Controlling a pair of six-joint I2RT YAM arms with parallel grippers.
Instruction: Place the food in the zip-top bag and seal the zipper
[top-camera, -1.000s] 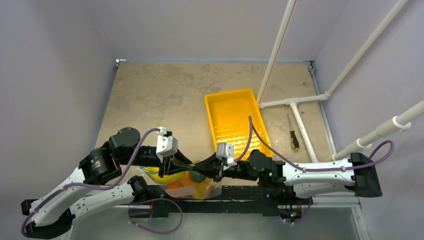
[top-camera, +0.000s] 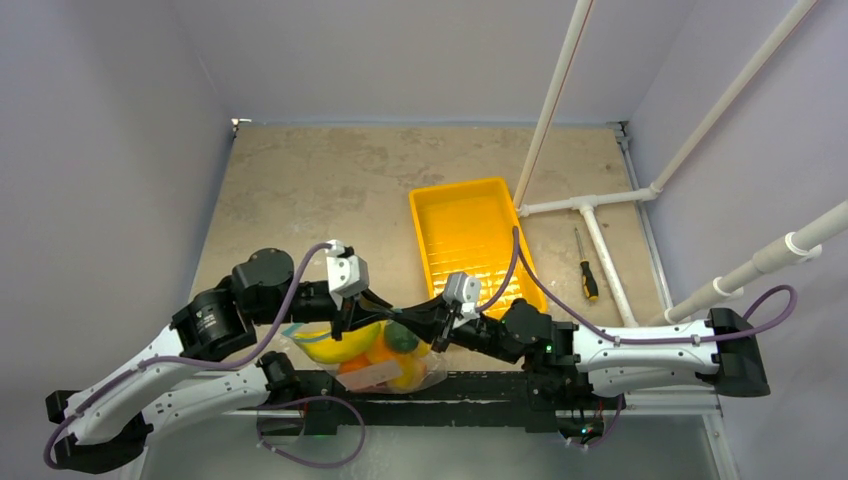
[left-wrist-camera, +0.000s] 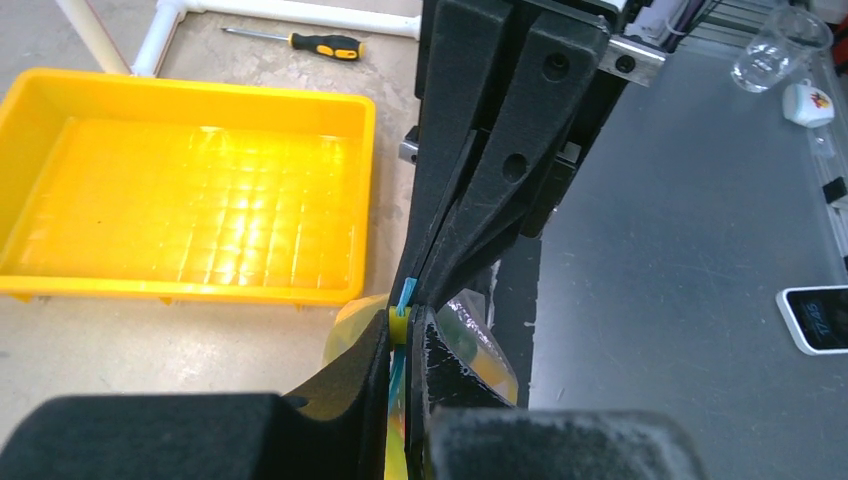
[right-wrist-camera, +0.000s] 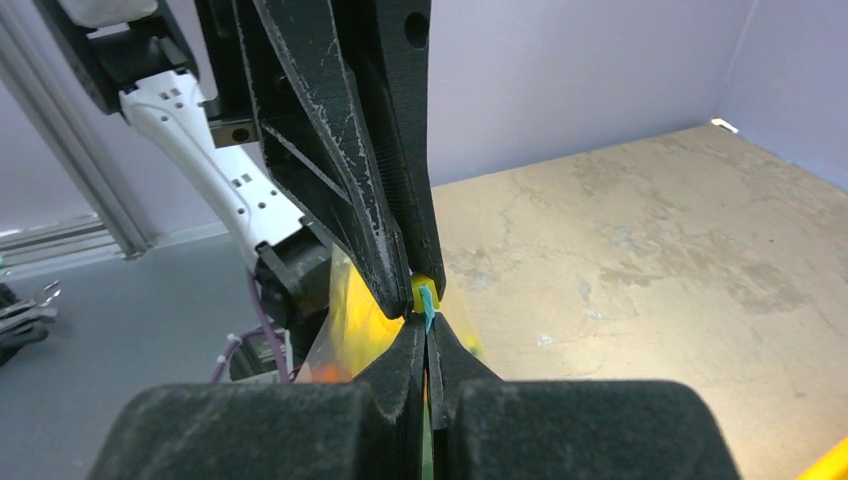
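The clear zip top bag (top-camera: 432, 378) lies at the front of the table. Inside show a yellow banana-like food (top-camera: 338, 347), a dark green round one (top-camera: 401, 337) and orange pieces. Its blue zip strip (left-wrist-camera: 395, 372) runs up to both grippers, whose tips nearly meet above the bag. A small yellow slider (right-wrist-camera: 424, 291) on the strip sits between the fingers of my left gripper, which is shut on it. My right gripper is shut with the strip's thin blue end between its tips. How far the zipper is closed is hidden.
An empty yellow basket (top-camera: 462, 190) stands behind the right arm. White pipes (top-camera: 605, 262) and a screwdriver (top-camera: 588, 278) lie to its right. Bare table (top-camera: 320, 200) spreads out at the back left.
Both grippers have shifted slightly to the right and away from the front edge, tips still close together. The upper part of the bag has moved a little with them.
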